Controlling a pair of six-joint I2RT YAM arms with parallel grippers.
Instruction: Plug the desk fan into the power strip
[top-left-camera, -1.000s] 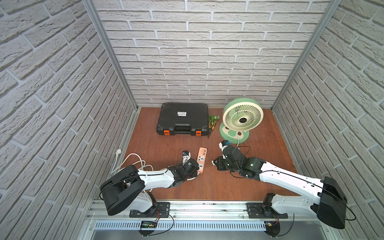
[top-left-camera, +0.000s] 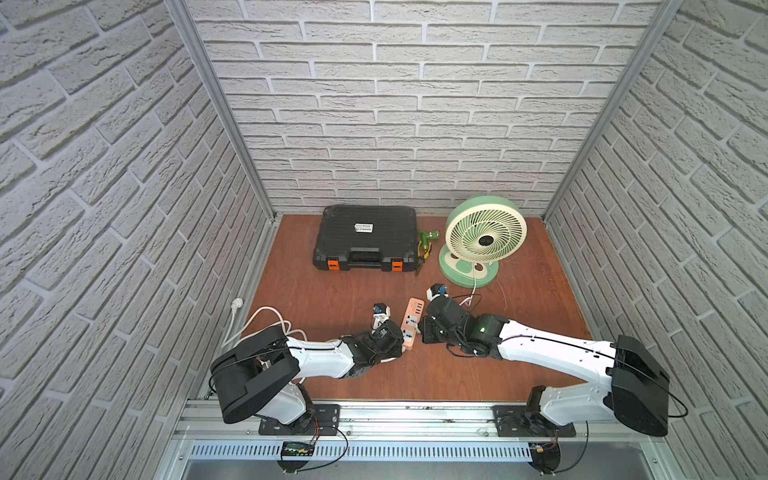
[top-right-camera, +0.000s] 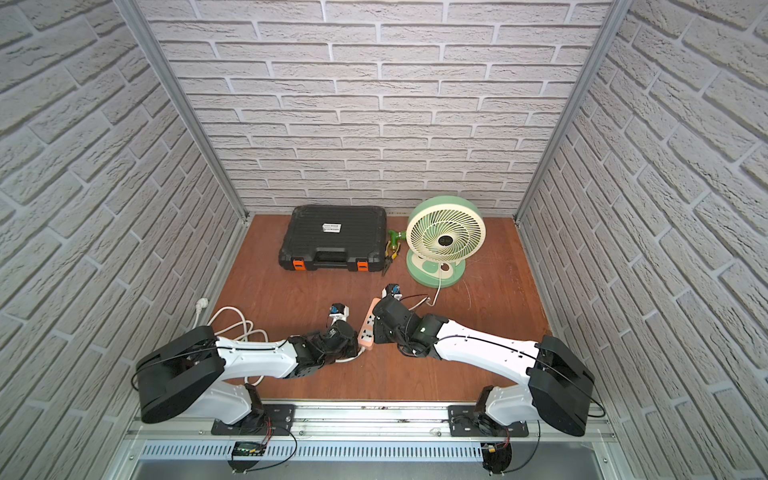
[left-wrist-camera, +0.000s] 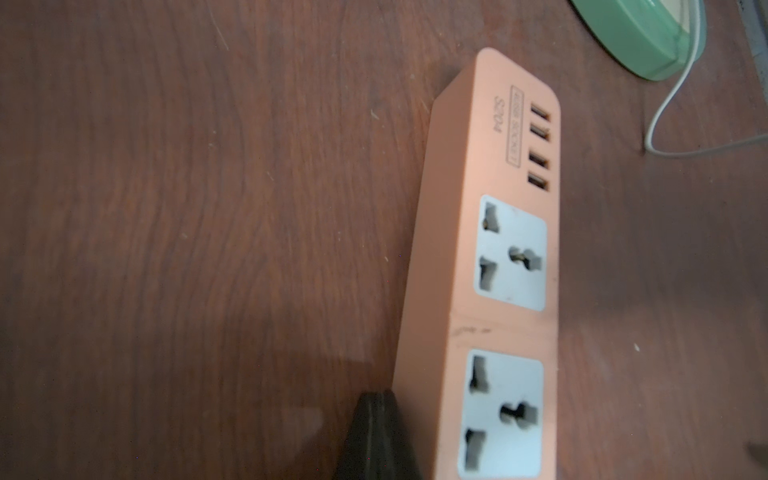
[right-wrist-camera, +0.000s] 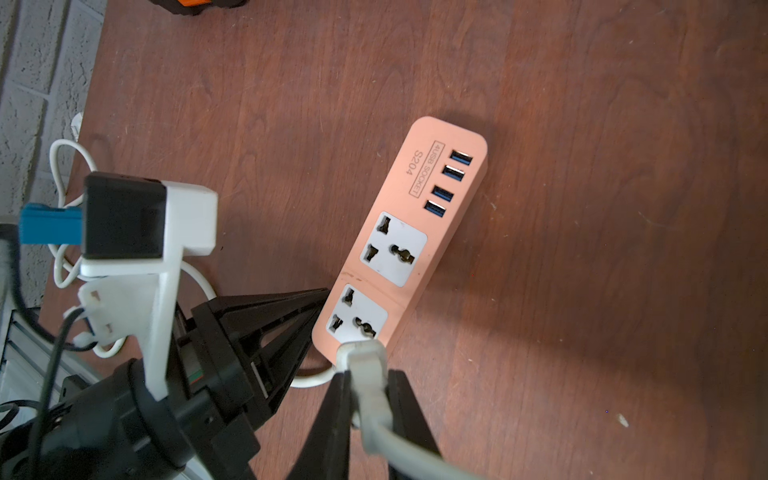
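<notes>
An orange-pink power strip (right-wrist-camera: 378, 276) lies on the table with two white sockets and a row of USB ports on its top face; both sockets look empty. My left gripper is shut with nothing between its fingers, its tips against or very close to the strip's left side. In the right wrist view, my right gripper is shut on the white fan plug (right-wrist-camera: 364, 357). The plug appears over the strip's near end, just below the nearer socket; its prongs are hidden. The green desk fan (top-left-camera: 485, 232) stands at the back right.
A black tool case (top-left-camera: 365, 237) stands at the back, with a small green tool (top-left-camera: 428, 237) beside it. The strip's white cable (top-left-camera: 276, 313) loops across the left side. Bare table lies right of the strip.
My right gripper has moved left with the plug, closing on the strip. The left gripper has shifted slightly right, and the strip has slid right and turned a little with it.
</notes>
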